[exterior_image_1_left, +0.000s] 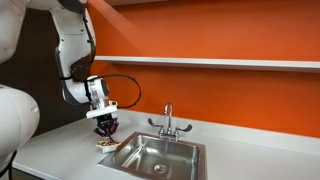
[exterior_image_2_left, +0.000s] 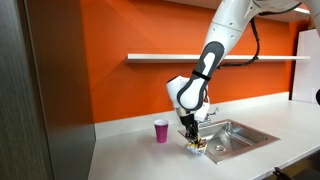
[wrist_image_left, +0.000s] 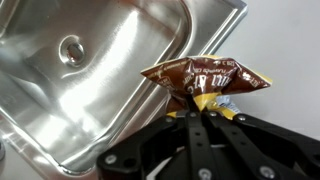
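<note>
A brown and yellow snack wrapper (wrist_image_left: 205, 76) with white lettering is pinched at its lower edge between the tips of my gripper, which is shut on it. In the first exterior view the gripper (exterior_image_1_left: 105, 132) points down near the left edge of the steel sink (exterior_image_1_left: 181, 148), with the wrapper (exterior_image_1_left: 108, 142) low beneath it. Seen from the other side, the wrapper (exterior_image_2_left: 197, 146) hangs close to the counter beside the sink (exterior_image_2_left: 240, 133). Whether it touches the counter I cannot tell.
A magenta cup (exterior_image_2_left: 161, 130) stands on the counter behind the arm. The faucet (exterior_image_1_left: 169, 115) rises at the sink's back edge. Bare counter (exterior_image_1_left: 60, 155) lies left of the sink, and a white shelf (exterior_image_1_left: 210, 62) runs along the orange wall.
</note>
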